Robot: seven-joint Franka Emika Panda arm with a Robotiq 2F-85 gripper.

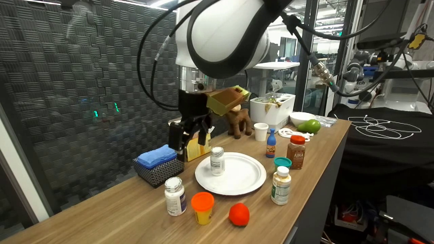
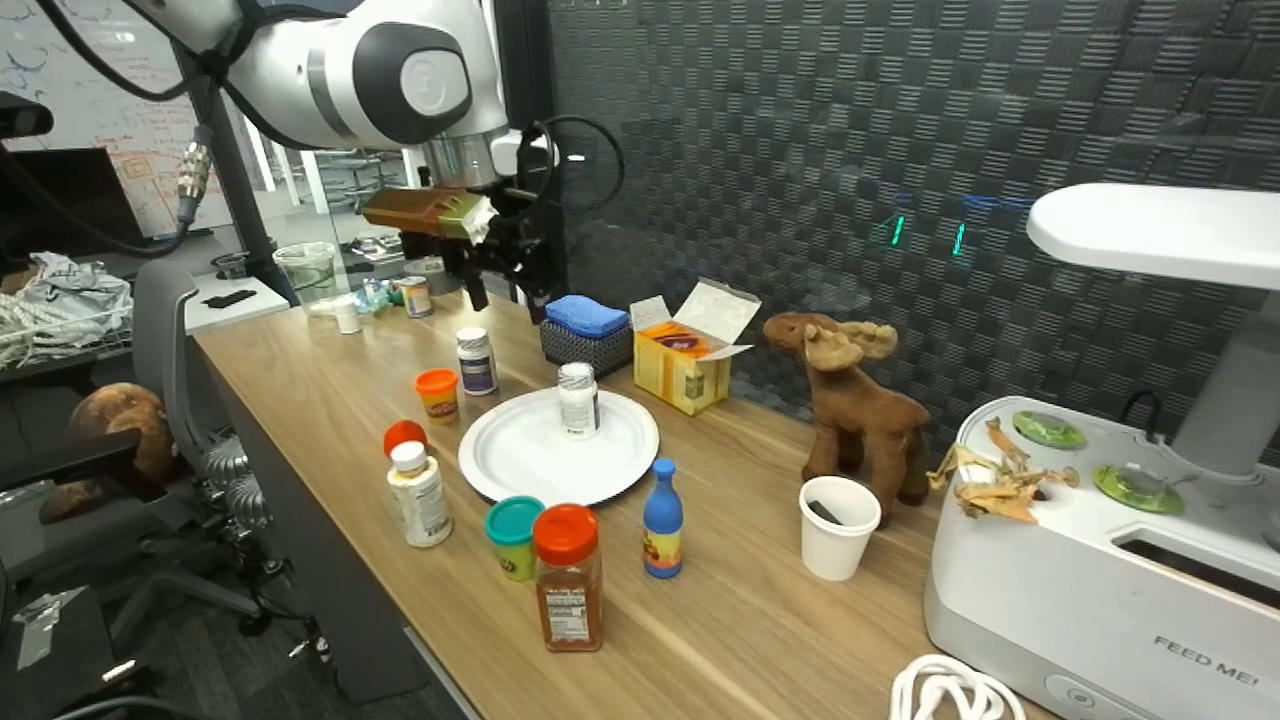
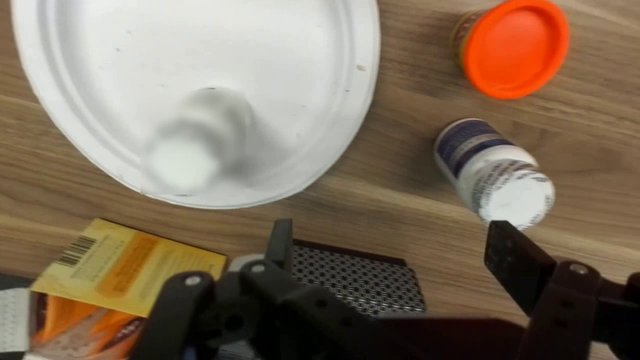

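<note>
A white bottle (image 1: 217,162) stands upright on the white paper plate (image 1: 244,179), near the plate's edge on the tea box's side. My gripper (image 1: 188,145) hangs open above the counter, up and to the left of that bottle in exterior view 1. Nothing is between its spread fingers in the wrist view. A second white bottle (image 3: 495,171) with a purple label stands off the plate, beside the orange-lidded tub (image 3: 517,48). In exterior view 2 the same purple-labelled bottle (image 2: 476,362) is upright, below and close to my gripper (image 2: 506,306).
Beside the plate are a dark basket with a blue cloth (image 2: 584,316) and an open yellow tea box (image 2: 680,367). A red ball (image 1: 239,214), a white-capped bottle (image 1: 281,186), a spice jar (image 1: 296,152) and a blue bottle (image 1: 271,143) stand round it. The counter's near left is clear.
</note>
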